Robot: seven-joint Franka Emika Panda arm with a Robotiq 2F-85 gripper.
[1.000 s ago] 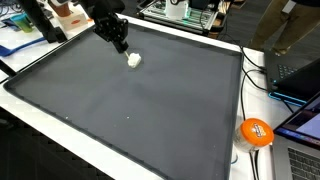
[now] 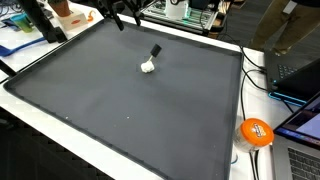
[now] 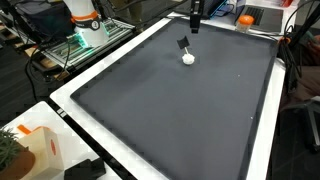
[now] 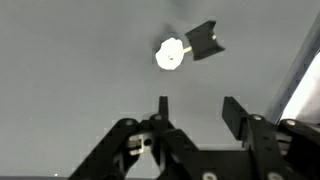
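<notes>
A small white, rounded object (image 2: 148,66) with a dark, flag-like piece (image 2: 155,50) joined to it is on the grey board. The wrist view shows the white part (image 4: 170,54) and, to its right, the dark piece (image 4: 204,41), linked by a short pale stem. My gripper is open there, its fingers apart with only bare board between them; the object lies beyond the fingertips. In exterior view 2 the white part (image 3: 188,59) is below my gripper (image 3: 195,27) in the picture, clear of it.
The grey board (image 2: 130,110) is otherwise clear. An orange-topped container (image 2: 254,133) stands on the white table by a laptop (image 2: 290,82). Cables run along the laptop side. Assorted items (image 2: 68,15) crowd the far left corner.
Earlier the white object was close at my gripper's fingers. Now it is lower and farther right, apart from the gripper, which has moved up towards the far edge.
</notes>
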